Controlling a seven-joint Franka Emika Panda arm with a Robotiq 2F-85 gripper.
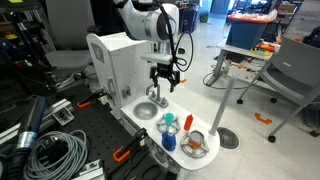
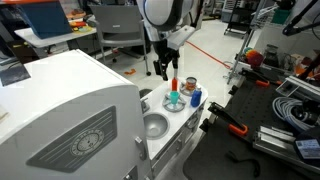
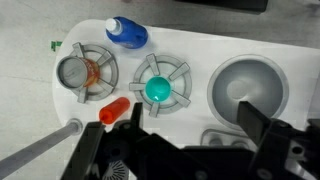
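Observation:
My gripper hangs open above the toy kitchen counter near the sink, with nothing between its fingers. A teal cup rests on a grey burner, ahead of the fingers in the wrist view. Left of it lies a red bottle-like item, which stands upright in exterior view 1. On the other burner sits a metal can with copper-coloured sides. A blue bottle stands near the counter's edge, between the burners. The round grey sink is on the right.
The faucet rises beside the sink, close to my gripper. A white cabinet adjoins the counter at one end, and a grey pole stands at the other. Black tabletop with coiled cable lies alongside.

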